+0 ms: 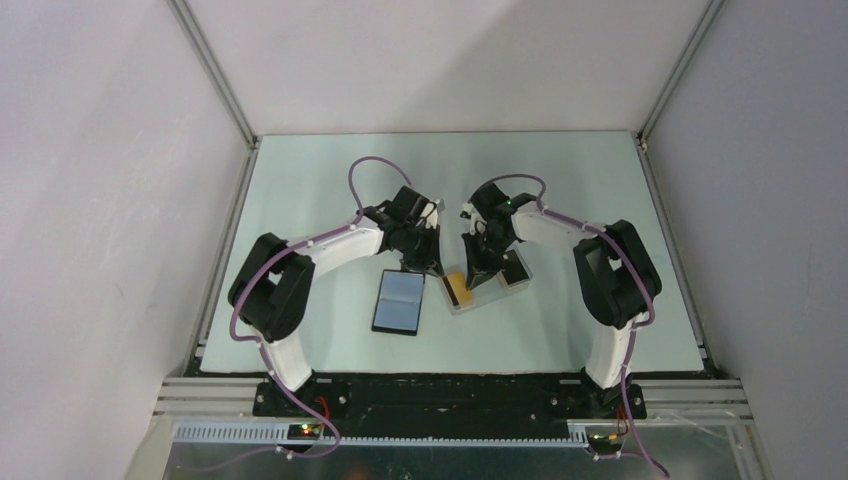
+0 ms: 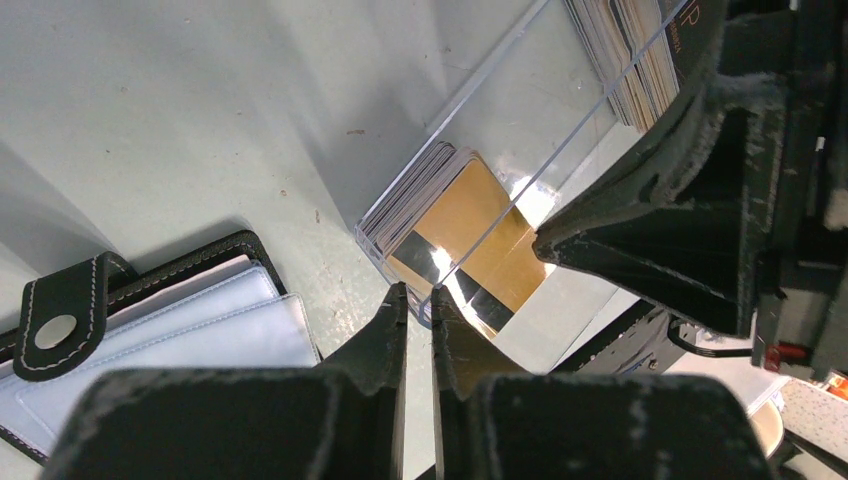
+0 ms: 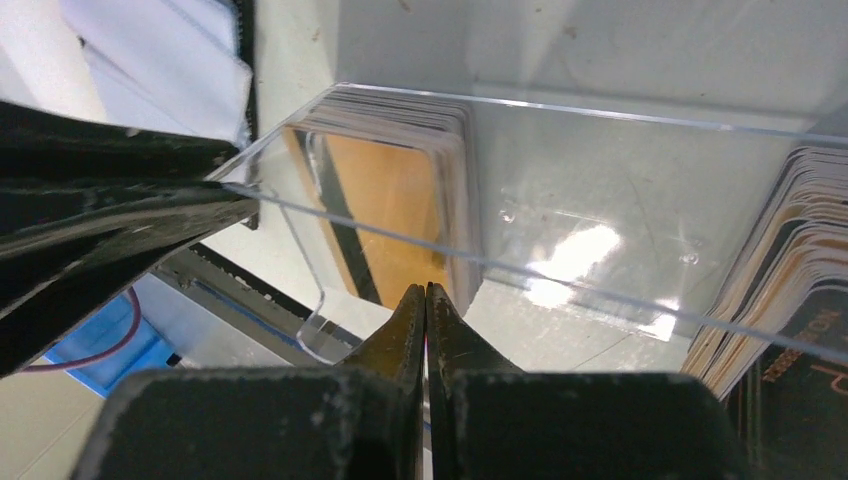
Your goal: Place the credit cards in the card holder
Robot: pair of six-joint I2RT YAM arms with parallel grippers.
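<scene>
In the top view, the black card holder (image 1: 399,301) lies flat, its pale sleeves facing up. Beside it stands a clear box (image 1: 490,297) with two stacks of cards. Gold cards with a black stripe (image 3: 390,200) fill the end nearest the holder; dark cards (image 3: 812,375) are at the far end. My left gripper is shut on the box's wall at its near corner. Over the gold stack, my right gripper is shut with nothing between its fingers, its tips at the stack's inner edge; whether they touch is hard to tell.
Close together over the box, the two arms leave little room between them. A strap with a metal snap (image 2: 58,328) sticks up from the holder. The table (image 1: 320,170) is bare behind and to both sides.
</scene>
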